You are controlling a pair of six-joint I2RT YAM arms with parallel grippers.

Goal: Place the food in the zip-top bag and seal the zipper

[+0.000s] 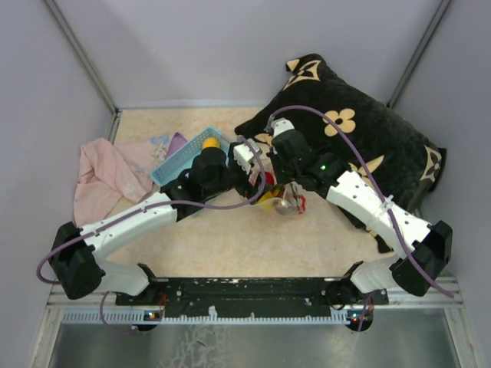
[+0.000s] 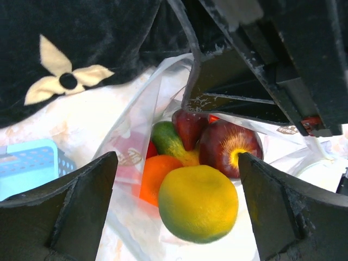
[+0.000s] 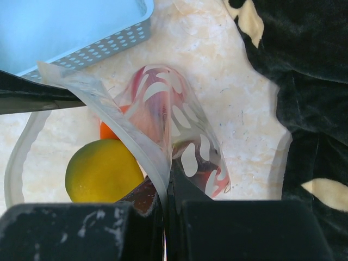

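Observation:
The clear zip top bag lies on the table with its mouth held apart. Its rim runs between the fingers of my right gripper, which is shut on it. Inside the bag, a yellow-green mango rests at the mouth, in front of an orange item, a green item and dark red fruit. My left gripper stands open over the mouth, its fingers either side of the mango. From above, the grippers hide much of the bag.
A blue basket with a yellow-orange fruit stands at the back left. Beside it are a pink cloth and a purple item. A dark patterned cushion fills the back right. The front of the table is bare.

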